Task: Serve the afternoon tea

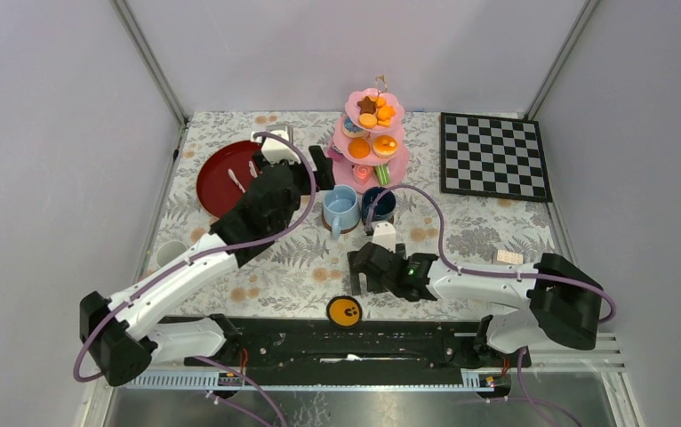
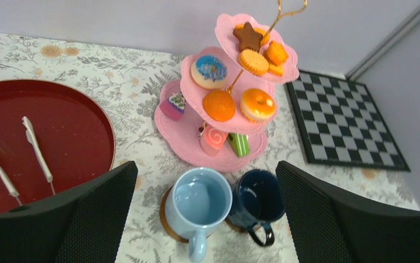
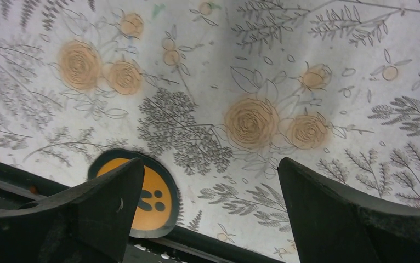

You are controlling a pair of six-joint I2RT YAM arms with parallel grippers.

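Note:
A three-tier pink stand holds toy cakes and biscuits at the back middle. In front of it a light blue mug and a dark blue mug sit on coasters, side by side. On the red tray lie white-handled cutlery pieces. My left gripper is open above the table between tray and stand, empty. The right gripper, also open and empty, hovers over bare tablecloth near the front. A round orange coaster with a dark rim lies on the front edge, under the right gripper's left finger in its wrist view.
A checkered board occupies the back right. The white cup stands at the left edge, and a pale block lies at the right, partly behind the right arm. Clear tablecloth spreads across the middle.

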